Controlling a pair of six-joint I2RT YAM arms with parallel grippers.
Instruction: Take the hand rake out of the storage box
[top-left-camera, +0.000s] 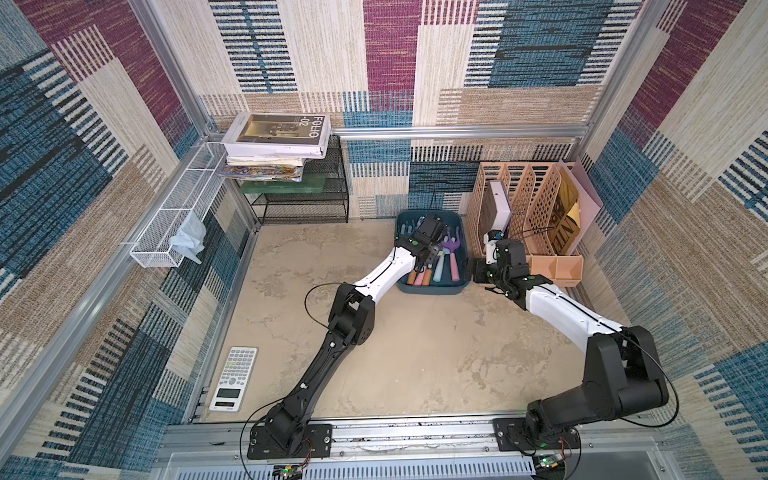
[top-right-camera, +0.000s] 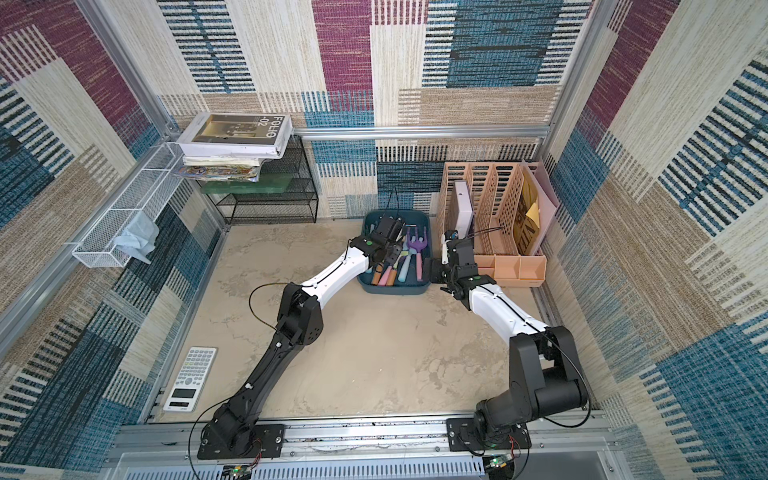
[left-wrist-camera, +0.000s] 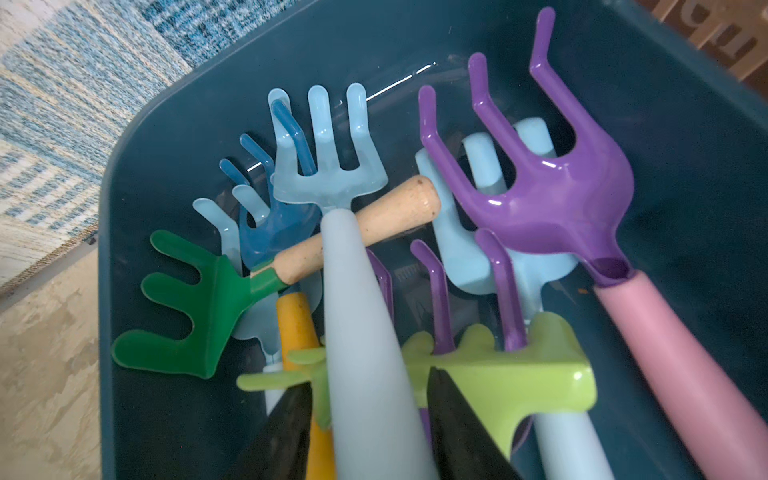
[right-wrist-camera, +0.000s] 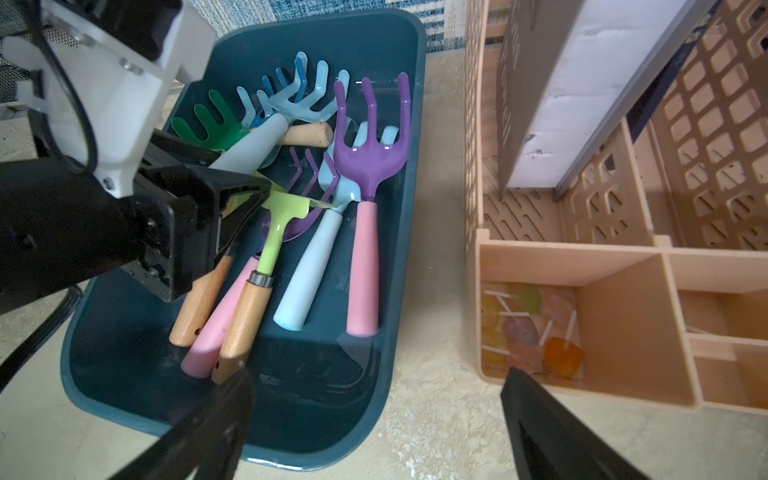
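The dark teal storage box (right-wrist-camera: 320, 384) holds several hand rakes. My left gripper is down in it, its fingers on either side of the pale blue handle (left-wrist-camera: 352, 304) of a light blue rake (left-wrist-camera: 328, 180); whether they touch it is unclear. A green rake (left-wrist-camera: 192, 312) with wooden handle lies beneath that handle, and a purple rake (left-wrist-camera: 552, 196) with pink handle lies to the right. My right gripper stands open at the box's right front, nothing visible between its fingers.
A peach file organiser (right-wrist-camera: 584, 264), with candies in a front compartment, stands close right of the box. A wire shelf (top-left-camera: 304, 208) with books is at back left, a calculator (top-left-camera: 233, 376) at front left. The table's middle is clear.
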